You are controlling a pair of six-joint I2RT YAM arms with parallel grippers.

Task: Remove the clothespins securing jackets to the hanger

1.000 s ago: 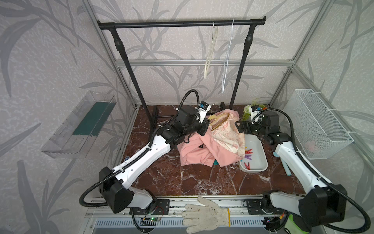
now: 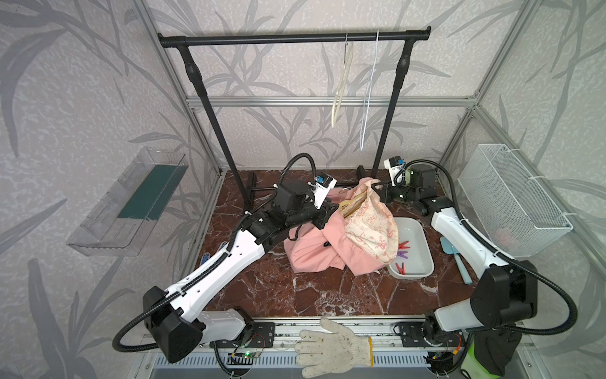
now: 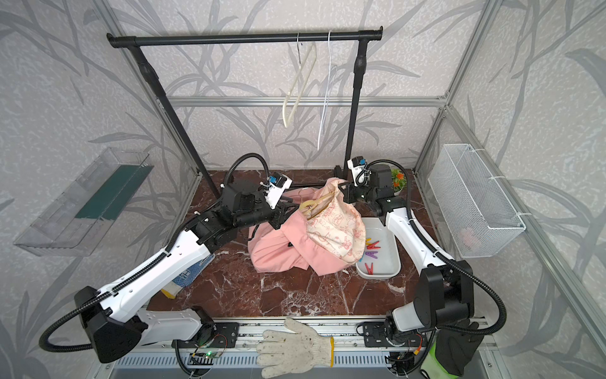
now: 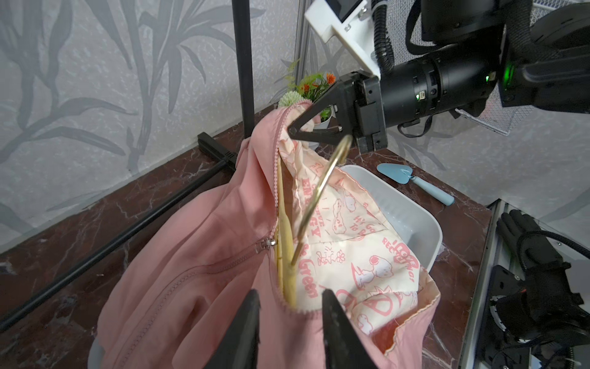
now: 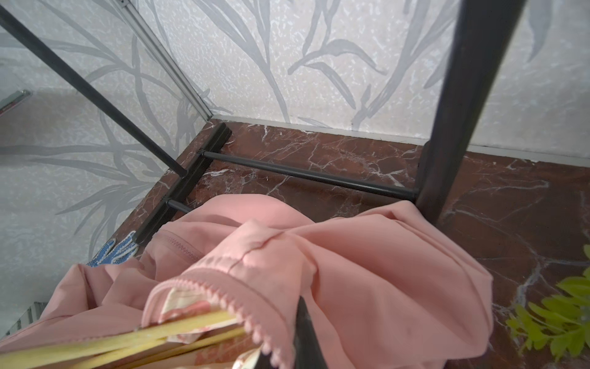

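Observation:
The pink jacket lies bunched on the table, its printed lining turned up. Inside its opening shows a yellow hanger, the metal hook sticking up. My right gripper is shut on the jacket's zipper edge at the far right, pulling that edge into a raised peak. My left gripper stands part open, its fingers either side of the jacket's near zipper edge. Red clothespins and a purple clothespin lie in the white basin. No clothespin shows on the jacket.
A black rack's rail crosses above, with two empty hangers on it. A potted plant stands behind the right arm. The blue trowel lies right of the basin. The table's front strip is clear.
My right gripper has moved left onto the jacket's edge and lifted it into a peak. My left gripper has shifted slightly left and toward the front.

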